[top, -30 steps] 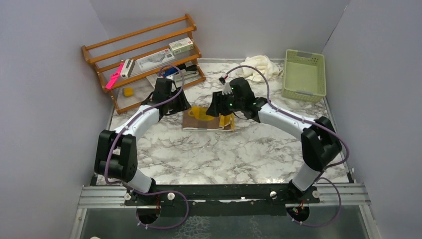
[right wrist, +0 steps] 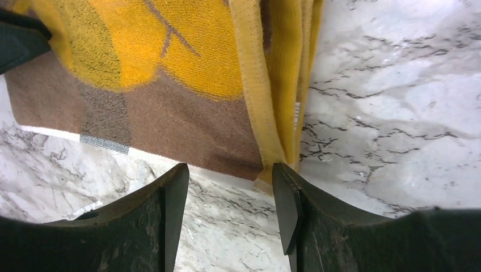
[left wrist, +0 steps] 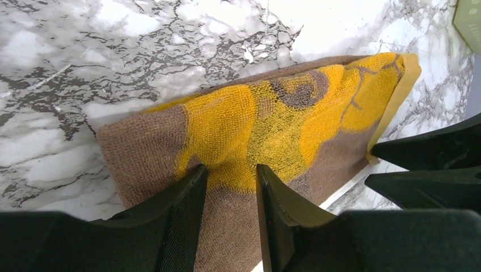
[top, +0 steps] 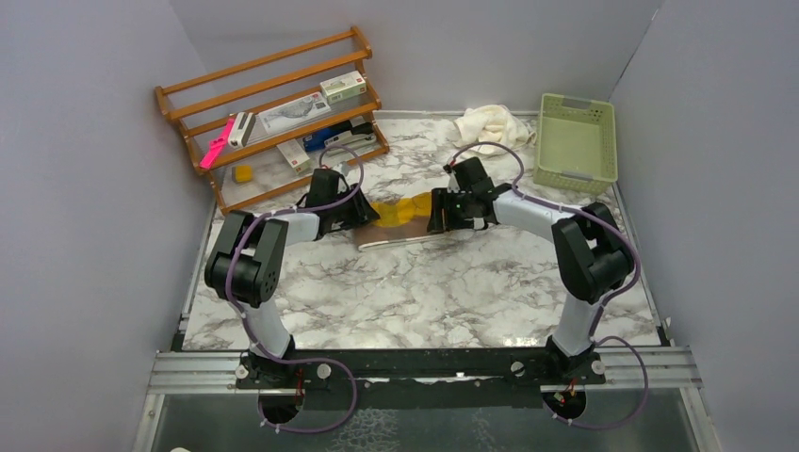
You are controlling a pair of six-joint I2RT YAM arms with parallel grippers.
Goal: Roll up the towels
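A brown and yellow towel point(top: 403, 226) with a white hem lies folded flat on the marble table, in the middle of the top view. My left gripper is over its left part, fingers apart, with towel cloth below and between the tips. At the towel's right end is my right gripper, its fingers also apart. One right finger point(right wrist: 286, 192) is beside the folded yellow edge point(right wrist: 264, 119) at the hem corner. Neither gripper pinches cloth.
A crumpled white towel point(top: 492, 128) lies at the back, beside a green basket point(top: 614, 141). A wooden rack point(top: 269, 78) with boxes stands at the back left. The table in front of the folded towel is clear.
My left gripper has come down onto the towel's left part. The right gripper moved right to the towel's end. The towel has shifted slightly right.
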